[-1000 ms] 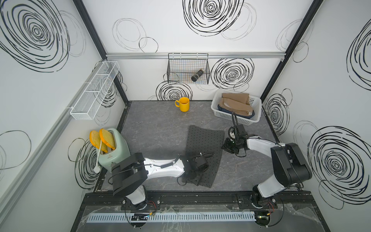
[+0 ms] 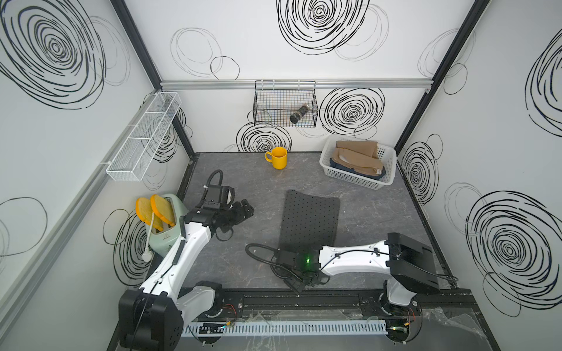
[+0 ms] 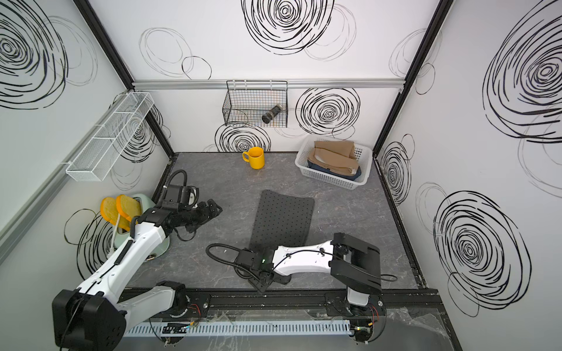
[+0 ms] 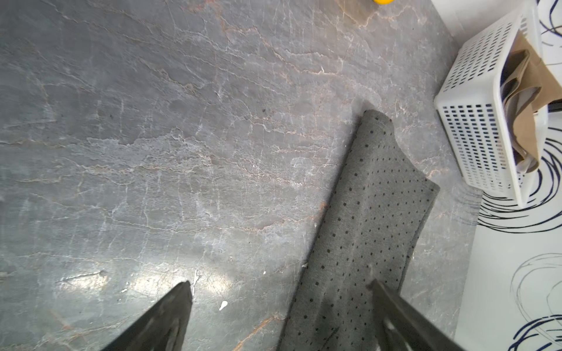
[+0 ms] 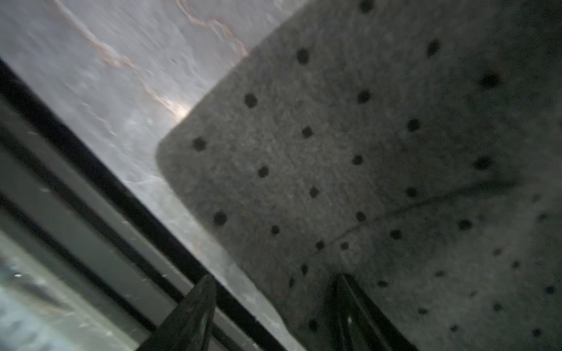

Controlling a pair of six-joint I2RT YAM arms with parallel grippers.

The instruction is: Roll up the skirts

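Note:
A dark grey dotted skirt [image 2: 309, 216] lies folded into a long strip on the middle of the table, its far end narrow and slightly curled in the left wrist view. Over its near end hovers my right gripper, fingers parted, close above the cloth's rounded corner near the table's front edge; whether it touches the fabric I cannot tell. In the top views the right arm hides that near end. My left gripper is off to the left of the skirt, above bare table, its fingers apart and empty.
A white basket [image 2: 357, 178] with folded brown and dark blue cloth stands at the back right. A yellow mug [image 2: 279, 158] is at the back, and a green toaster [image 2: 169, 231] on the left. Bare tabletop [image 2: 246, 181] lies left of the skirt.
The left arm has swung from the skirt's near end back to the left. My right gripper has come from the right side across to that near end. The skirt looks much the same.

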